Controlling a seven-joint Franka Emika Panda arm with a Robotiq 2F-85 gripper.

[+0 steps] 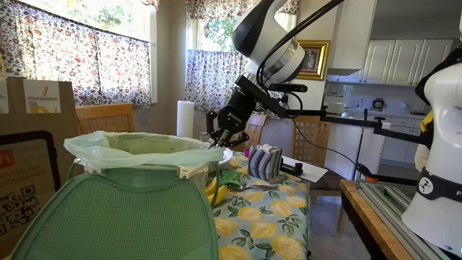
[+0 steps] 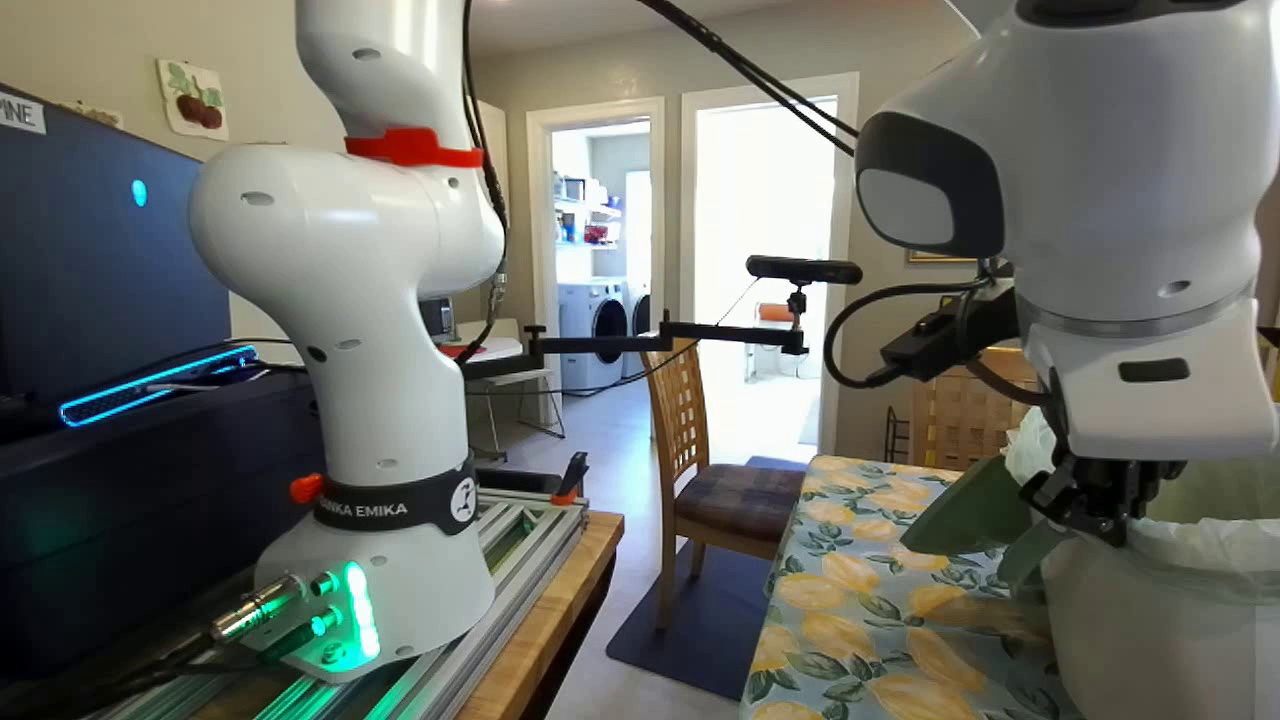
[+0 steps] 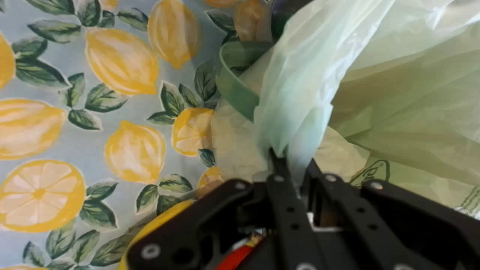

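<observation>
A pale green bag [image 1: 138, 158] lines a bin with a green mesh lid [image 1: 143, 221] that hangs open at its side. In the wrist view my gripper is shut on a gathered fold of the bag [image 3: 310, 85]. Exterior view 1 has the gripper [image 1: 215, 145] at the right edge of the bin's mouth. The bin's pale wall [image 2: 1152, 636] shows in exterior view 2, below the gripper [image 2: 1098, 528]. The bag's inside looks mostly empty where it shows.
Bananas [image 1: 216, 193] lie close beside the bin. Farther along the lemon-print tablecloth [image 1: 260, 216] stands a striped tissue box [image 1: 265, 162], with cutlery [image 1: 255, 186] near it. A brown paper bag [image 1: 30, 173] is at the far left. The cloth's front right is clear.
</observation>
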